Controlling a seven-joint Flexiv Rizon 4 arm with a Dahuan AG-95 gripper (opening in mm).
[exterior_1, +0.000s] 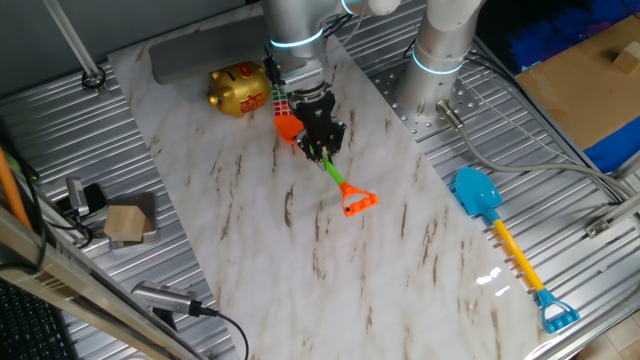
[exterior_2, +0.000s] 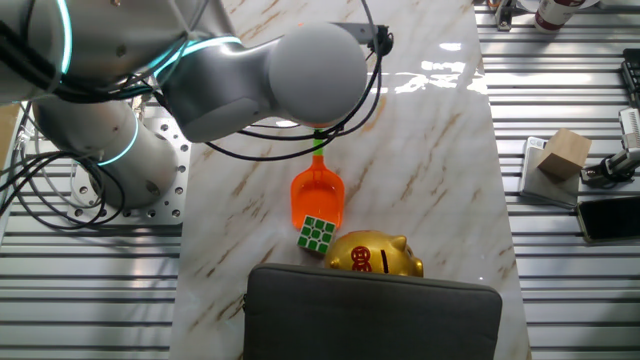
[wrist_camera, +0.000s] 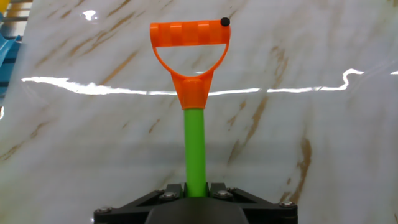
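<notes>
A toy shovel with an orange blade (exterior_2: 317, 194), a green shaft (wrist_camera: 194, 146) and an orange D-shaped handle (wrist_camera: 191, 34) lies along the marble-patterned table. My gripper is shut on the green shaft, one finger on each side, with the handle sticking out beyond it. In exterior view 1 the gripper (exterior_1: 325, 156) hides part of the shaft, and the arm covers some of the orange blade (exterior_1: 288, 127). At the blade's front edge sits a green-and-white puzzle cube (exterior_2: 316, 234); whether it rests on the blade or against it, I cannot tell.
A gold piggy bank (exterior_1: 240, 89) stands beside the cube, with a dark grey case (exterior_2: 372, 315) behind it. On the slatted surface at the right lies a blue-and-yellow shovel (exterior_1: 511, 247). The table's (exterior_1: 330, 290) front half is clear.
</notes>
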